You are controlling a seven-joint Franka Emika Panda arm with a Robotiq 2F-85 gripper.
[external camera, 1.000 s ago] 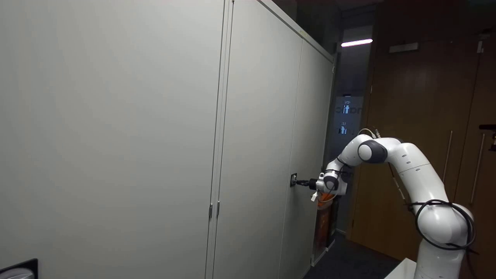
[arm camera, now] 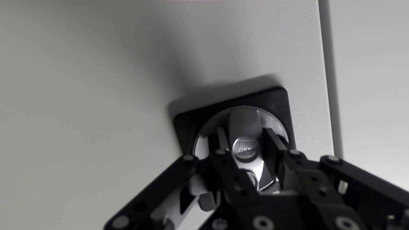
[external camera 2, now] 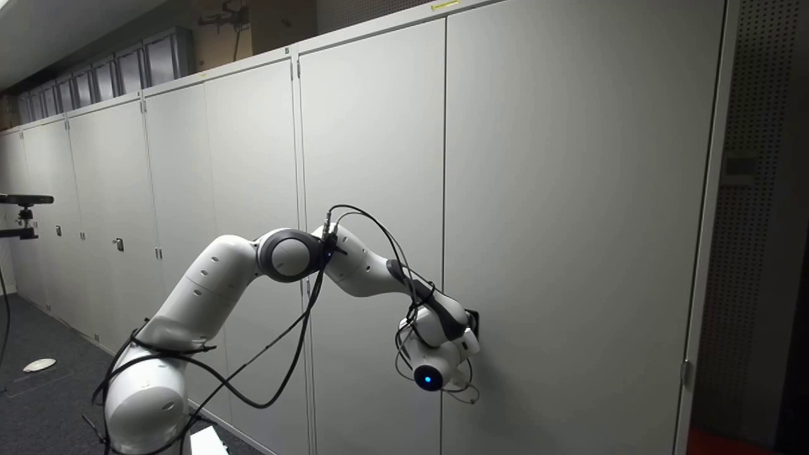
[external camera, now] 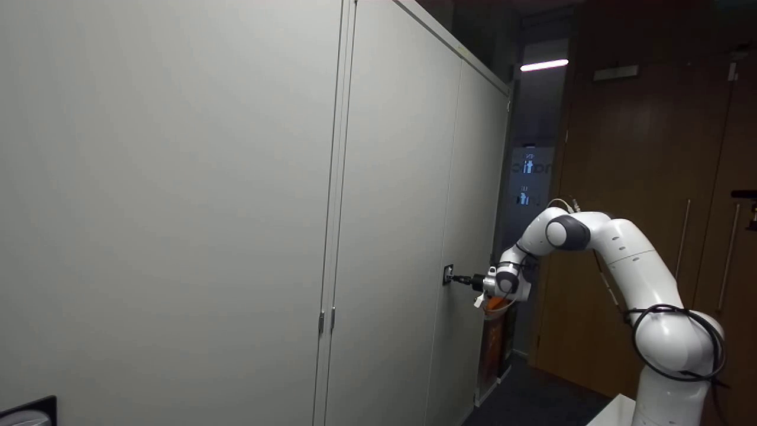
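Note:
A grey metal turn handle (arm camera: 245, 120) with a round logo button sits on a round silver base in a square black plate (arm camera: 276, 97). My gripper is shut on this handle, one finger on each side of it. The lower part of the handle, with a keyhole, is partly covered by the fingers. The plate is fixed to a light grey cabinet door (arm camera: 96, 95), close to the seam with the neighbouring door. In exterior view 1 the gripper (external camera: 454, 278) reaches the black plate from the right. Both doors look closed.
A tall row of grey cabinets (external camera 2: 227, 151) continues to the left. Black cables (external camera 2: 303, 333) hang loosely from the arm. Behind it, in exterior view 1, stands a wooden door (external camera: 624, 177). The floor (external camera: 546, 383) between is open.
My wrist has shifted very slightly, and the gripper's fingers look closer together at the handle. The cabinet doors have not visibly moved.

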